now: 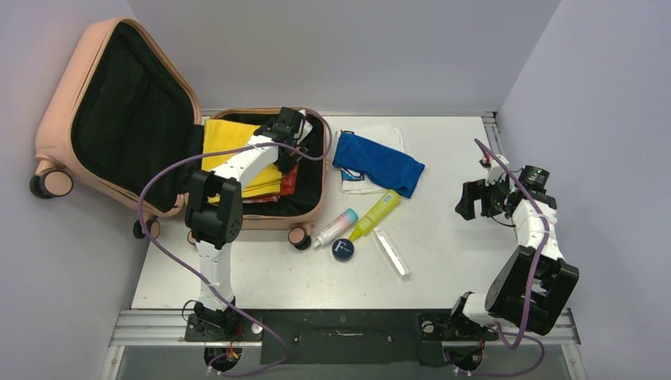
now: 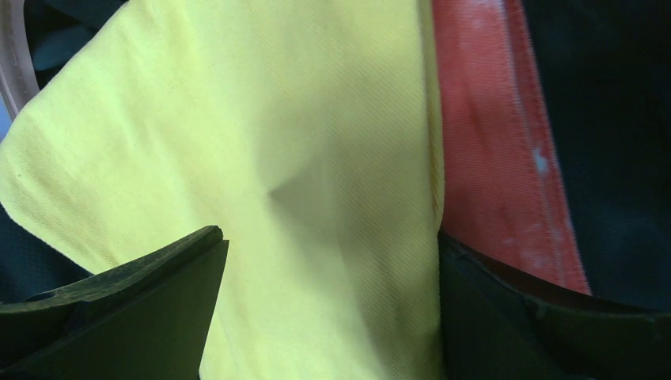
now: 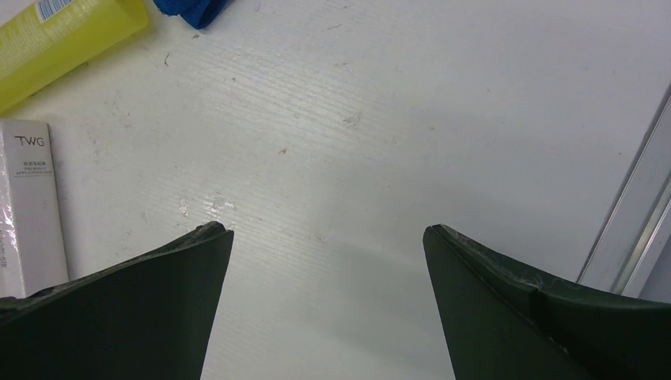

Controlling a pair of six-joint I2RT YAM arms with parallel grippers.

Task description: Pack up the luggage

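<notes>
A pink suitcase [image 1: 115, 119] lies open at the left. In its right half are a folded yellow cloth [image 1: 225, 134] and a red cloth [image 1: 288, 184] beneath it. My left gripper hangs low over these, open, its fingers at the yellow cloth's surface and folded edge. A blue cloth [image 1: 380, 162] on a white cloth [image 1: 360, 187], a yellow tube [image 1: 376, 212], a pink-capped spray bottle [image 1: 335, 229], a dark round tin [image 1: 343, 249] and a white box [image 1: 392, 253] lie on the table. My right gripper is open and empty over bare table.
The white table [image 1: 443, 277] has free room at the right and front left. Grey walls [image 1: 601, 142] bound the sides and back. Purple cables loop over both arms.
</notes>
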